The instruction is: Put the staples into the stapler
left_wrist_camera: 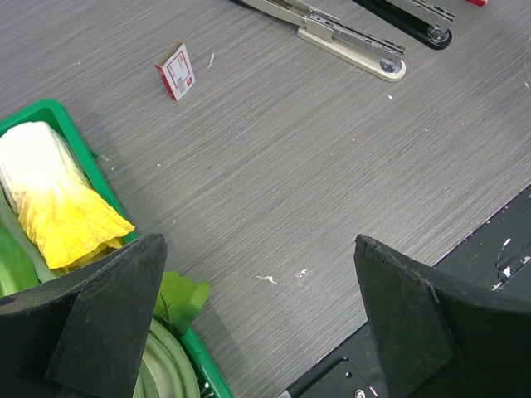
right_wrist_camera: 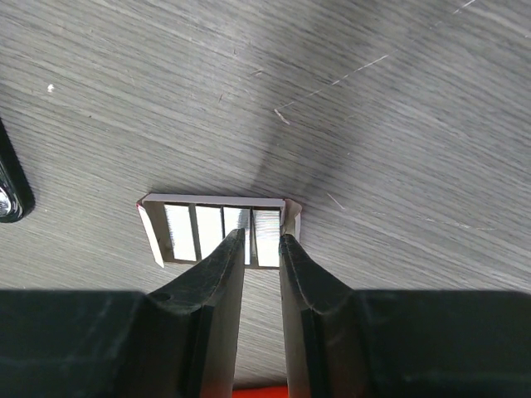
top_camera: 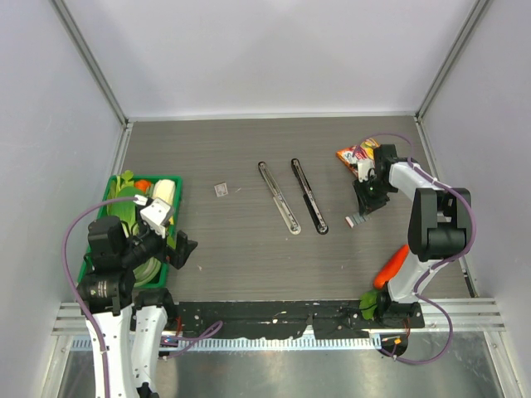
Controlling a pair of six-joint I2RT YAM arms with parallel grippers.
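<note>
An open staple box [right_wrist_camera: 155, 230] lies on the table with several silver staple strips [right_wrist_camera: 210, 228] side by side in it. Over its right end is my right gripper, fingers pointing down, a narrow gap between the tips. One strip shows in that gap; whether the fingers touch it I cannot tell. In the top view the box [top_camera: 350, 222] is partly hidden by this gripper [top_camera: 362, 212]. Left of it lie a black stapler [top_camera: 309, 197] and a white stapler [top_camera: 280, 199], both opened out flat. Far left, my left gripper is wide open and empty.
A small red-and-white box [left_wrist_camera: 177, 70] stands left of the staplers. Below the left arm is a green basket [top_camera: 179, 186] of toy vegetables. Near the right arm are an orange snack bag [top_camera: 348, 157] and a carrot [top_camera: 390, 267]. Mid-table around the staplers is clear.
</note>
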